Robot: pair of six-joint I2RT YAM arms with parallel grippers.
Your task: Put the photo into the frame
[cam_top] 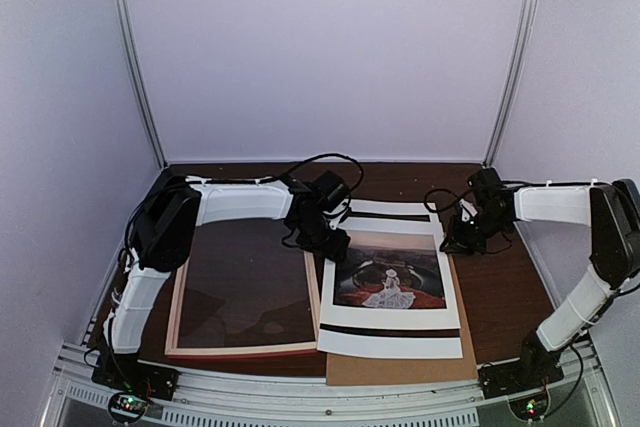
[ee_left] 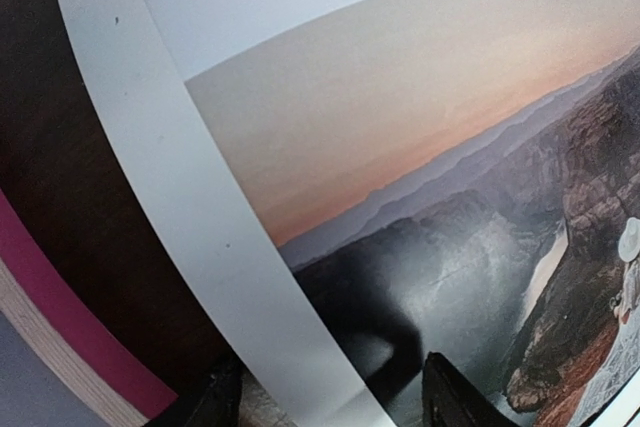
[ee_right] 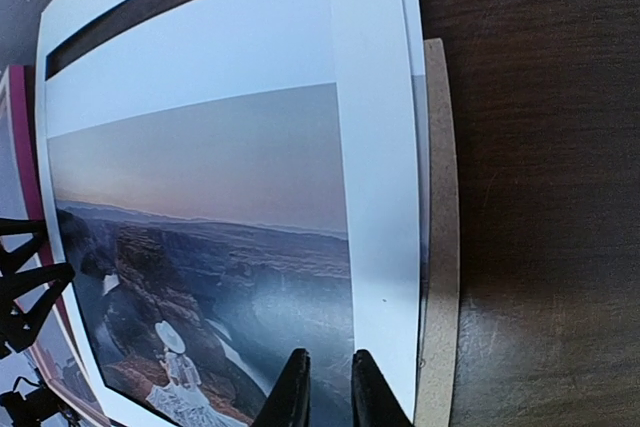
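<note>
The photo point(cam_top: 388, 274), a canyon scene with a seated figure in white, lies in a white mat point(ee_right: 376, 177) on a brown backing board point(cam_top: 400, 372). The wooden frame point(cam_top: 175, 297) lies left of it, its dark inside showing. My left gripper is over the mat's left edge, fingers apart on either side of the white border, open. My right gripper hangs at the mat's right border, fingers parted, with nothing visibly held between them.
Bare dark table point(ee_right: 540, 187) shows right of the stack and behind it. Pale walls and metal rails point(cam_top: 300, 395) bound the work area.
</note>
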